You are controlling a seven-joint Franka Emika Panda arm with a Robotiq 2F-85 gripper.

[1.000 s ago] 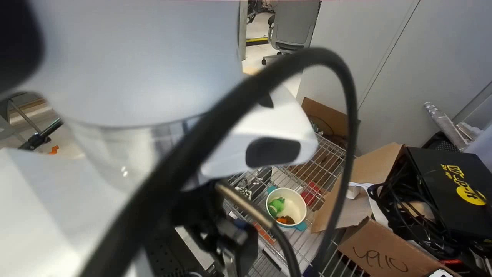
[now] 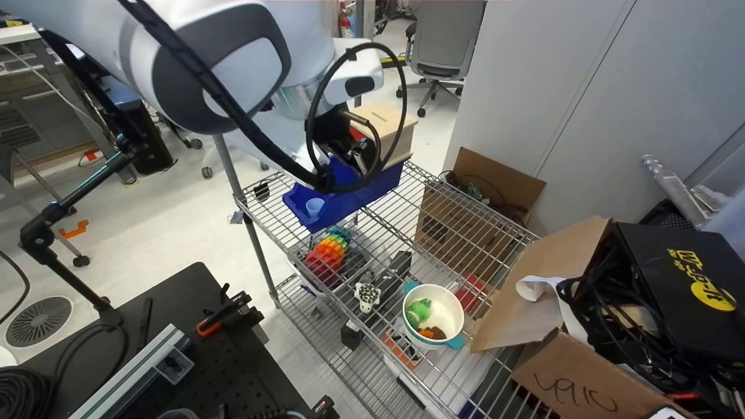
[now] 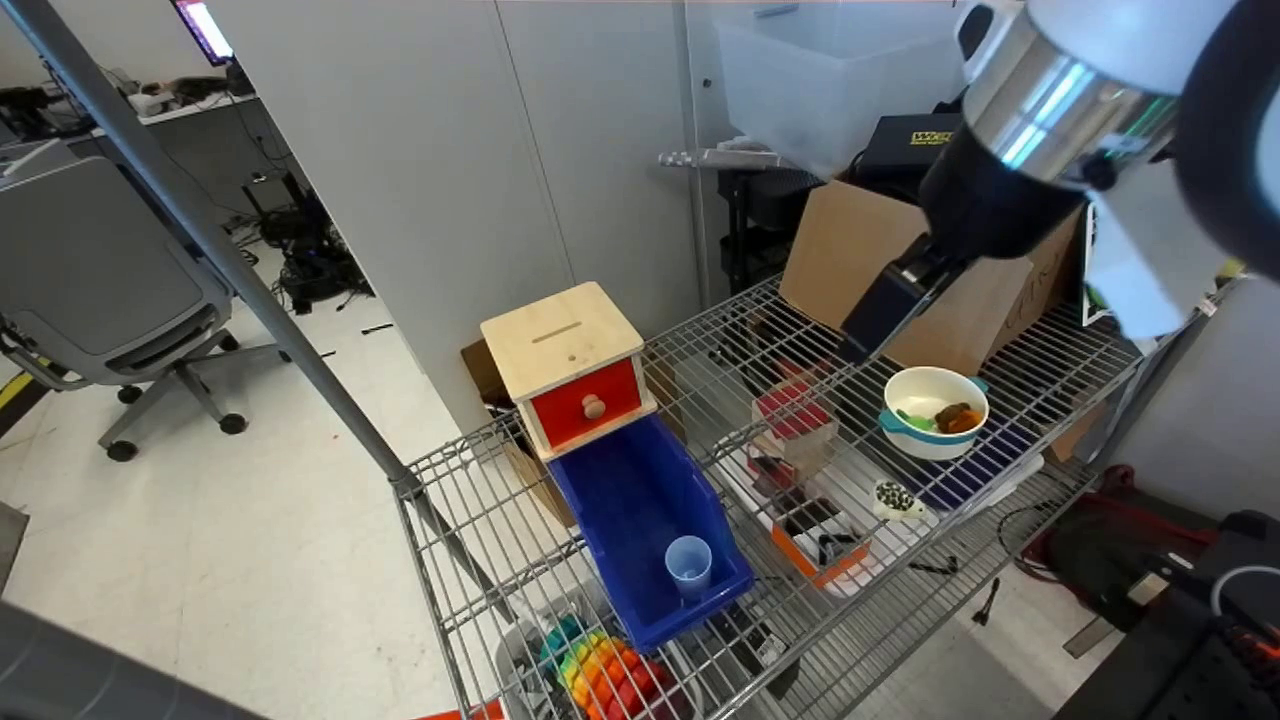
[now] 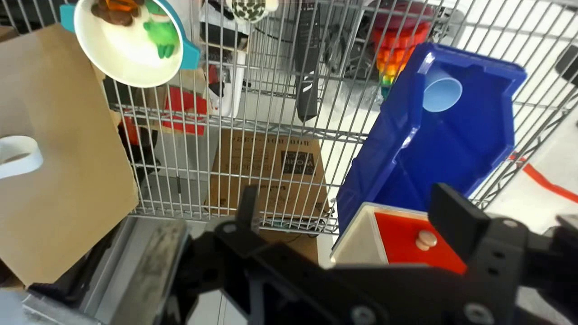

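My gripper is open in the wrist view, its two dark fingers wide apart and nothing held between them. In the second exterior view the gripper (image 3: 885, 310) hangs above the wire shelf, between the wooden box and the white bowl. The wooden box (image 3: 560, 340) has a slotted top and a red drawer (image 3: 588, 404) with a round knob, which looks closed. Against it lies a blue bin (image 3: 638, 504) with a light blue cup (image 3: 689, 564) at its far end from the box. A white bowl (image 3: 921, 390) with teal handles holds green and brown-orange toy pieces.
An open cardboard box (image 2: 579, 391) with black cables stands past the bowl. A small spotted white object (image 2: 367, 296) is near the bowl. Rainbow-coloured toys (image 2: 328, 256) show through the wire rack. Bare wire shelf lies between the bin and the bowl.
The arm has moved back, away from the first exterior camera and towards the blue bin and wooden box, which it was hiding. The bowl has stayed where it was.
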